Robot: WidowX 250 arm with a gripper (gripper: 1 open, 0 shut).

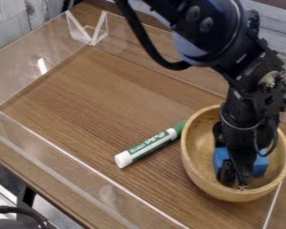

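My black gripper (238, 168) reaches down into a tan bowl (203, 184) at the lower right. A blue block (257, 164) lies in the bowl, and the gripper's fingers are shut on it, partly hidden by the arm. A white-and-green tube (152, 144) lies on the wooden table just left of the bowl.
The wooden table (74, 107) is clear across the middle and left. Clear plastic edging runs along its left side, and a clear plastic bracket (88, 27) is at the upper left.
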